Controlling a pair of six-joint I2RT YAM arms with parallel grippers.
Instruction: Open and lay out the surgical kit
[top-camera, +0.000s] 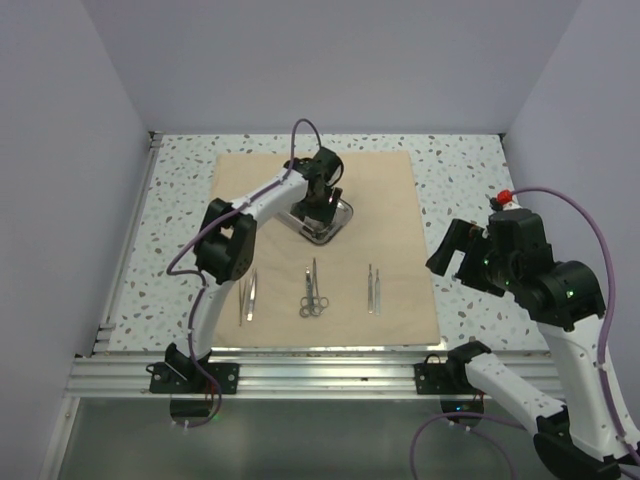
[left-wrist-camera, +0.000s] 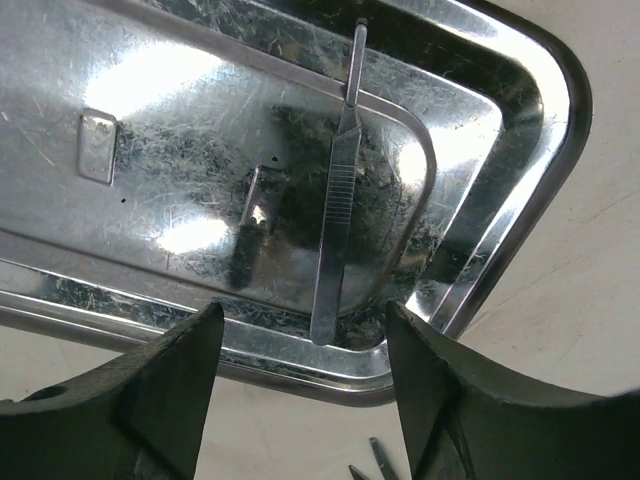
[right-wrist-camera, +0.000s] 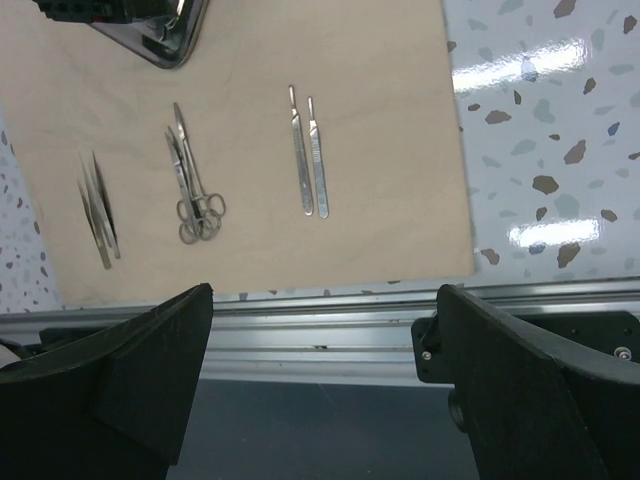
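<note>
A steel tray (left-wrist-camera: 140, 150) lies on the beige cloth (top-camera: 395, 220), holding a scalpel handle (left-wrist-camera: 335, 230). My left gripper is open over the tray, its fingers either side of the handle's lower end. On the cloth lie tweezers (right-wrist-camera: 98, 210) at left, scissors (right-wrist-camera: 200, 210) in the middle and two scalpel handles, one (right-wrist-camera: 300, 160) left of the other (right-wrist-camera: 318, 170). My right gripper (top-camera: 455, 250) hangs open at the right, over the speckled table's edge, holding nothing.
The speckled table top (top-camera: 160, 250) is bare around the cloth. The cloth's upper right is clear. A metal rail (top-camera: 300, 370) runs along the front edge.
</note>
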